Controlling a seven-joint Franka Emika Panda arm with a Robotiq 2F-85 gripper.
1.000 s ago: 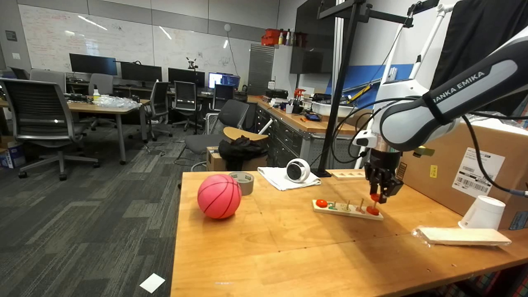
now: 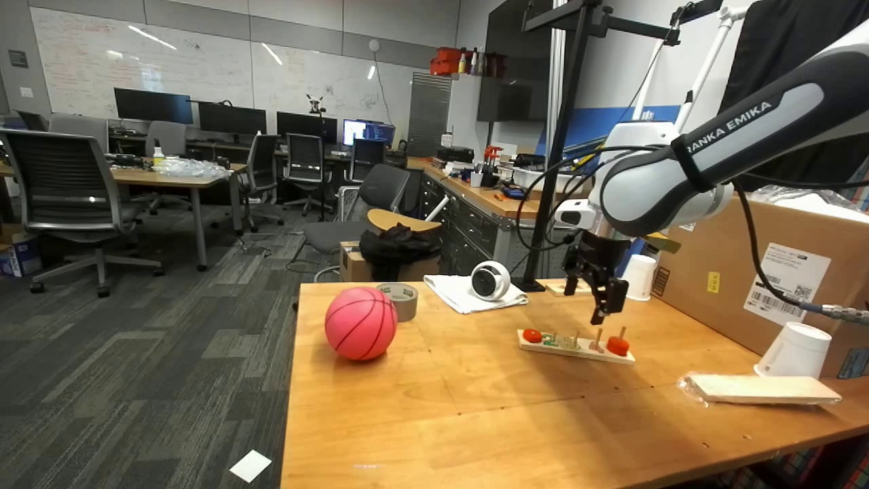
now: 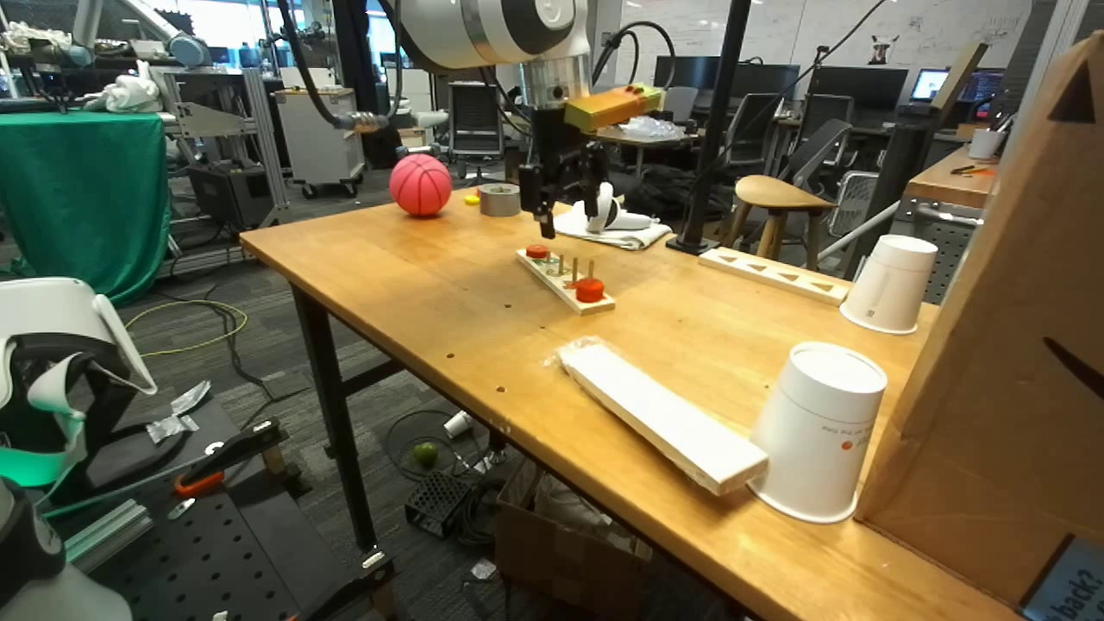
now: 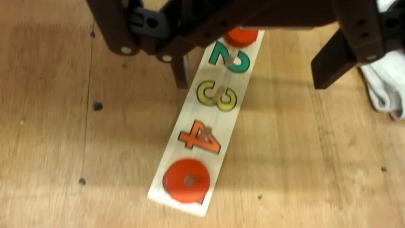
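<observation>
A narrow wooden counting board (image 2: pixel 562 348) with upright pegs lies on the table; in the wrist view, green 2, yellow 3 and orange 4 are printed on it. Red rings (image 4: pixel 186 180) sit around the peg at one end, its tip showing through the centre. Another red ring (image 3: pixel 537 252) is at the opposite end, partly covered by my gripper's body in the wrist view. The pegs by 2, 3 and 4 carry no rings. Above the board, my gripper is open, its fingertips (image 4: pixel 322 78) wide apart with nothing between them.
A pink ball (image 2: pixel 360 323), a tape roll (image 2: pixel 401 301) and a white cloth (image 2: pixel 466 293) with a white device (image 2: pixel 490 282) occupy the far side. A wrapped wooden board (image 3: pixel 662 414), paper cups (image 3: pixel 820 429) and a large cardboard box (image 2: pixel 717 281) stand opposite. The table's front is clear.
My gripper has moved left and up from the board's right-end peg. It had a red ring between its fingers there; now it is empty, and that peg's red stack looks taller. The board has shifted slightly right.
</observation>
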